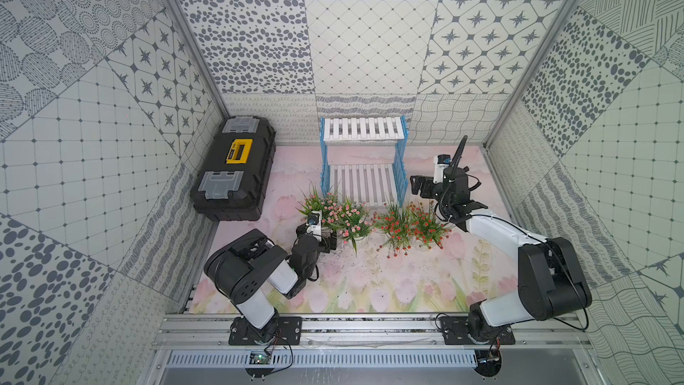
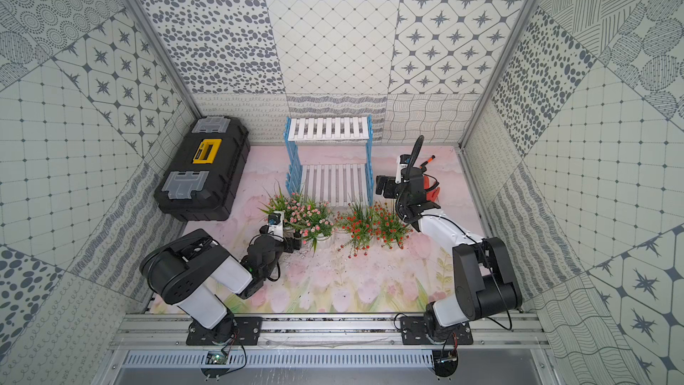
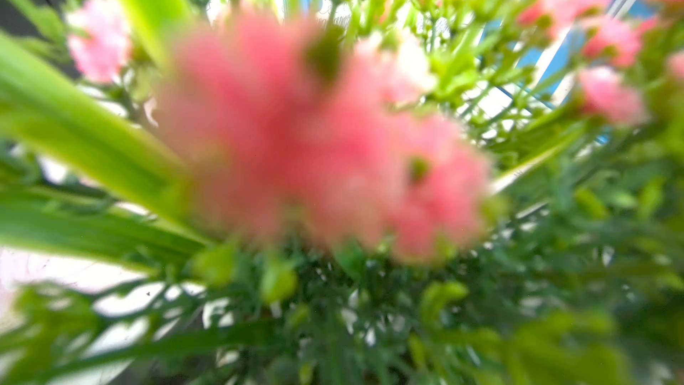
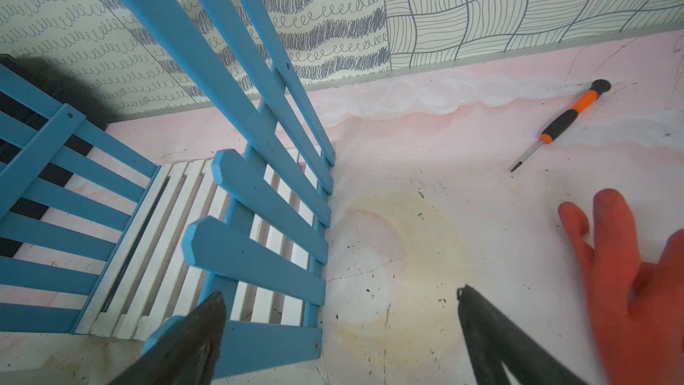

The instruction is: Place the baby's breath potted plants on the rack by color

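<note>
Two pink-flowered plants [image 1: 350,218] stand at the front left of the blue and white rack [image 1: 362,184]. To their right are two red-flowered plants [image 1: 397,224]. My left gripper [image 1: 317,237] is low at the near side of the leftmost pink plant. Blurred pink blossoms [image 3: 285,135] and leaves fill the left wrist view and hide its fingers and the pot, so its grip does not show. Beside the rack's right side, my right gripper is open, its fingers [image 4: 491,335] wide apart over bare table.
Both rack shelves are bare, the white upper shelf [image 1: 363,128] included. A black toolbox [image 1: 235,167] stands at the left. Right of the rack lie a screwdriver [image 4: 563,124] and a red glove-like object [image 4: 630,292]. The front table is clear.
</note>
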